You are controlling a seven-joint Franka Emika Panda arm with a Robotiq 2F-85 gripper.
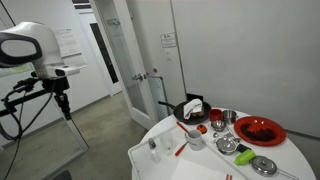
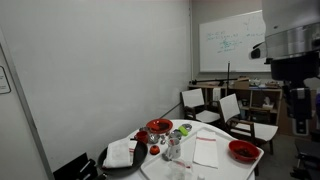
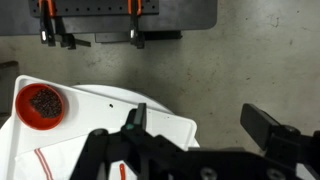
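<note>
My gripper is open, with bare floor showing between its fingers in the wrist view. Its arm hangs at the left of exterior view 1, off to the side of the round white table and above floor level. A white tray (image 3: 105, 97) lies at lower left in the wrist view. On it are a red bowl (image 3: 38, 107) of dark small pieces and a white cloth (image 3: 62, 155) with red stripes. A black pan (image 2: 107, 165) holds a white cloth (image 2: 120, 153). Nearby stand a white mug (image 1: 195, 140) and a red plate (image 1: 259, 130) with dark contents.
A lidded silver pan (image 1: 264, 165), a green object (image 1: 244, 157), red cups (image 1: 216, 115) and clear glasses (image 1: 153, 145) crowd the table. White chairs (image 2: 236, 112) stand behind it. Open floor (image 3: 235, 70) lies beneath the gripper.
</note>
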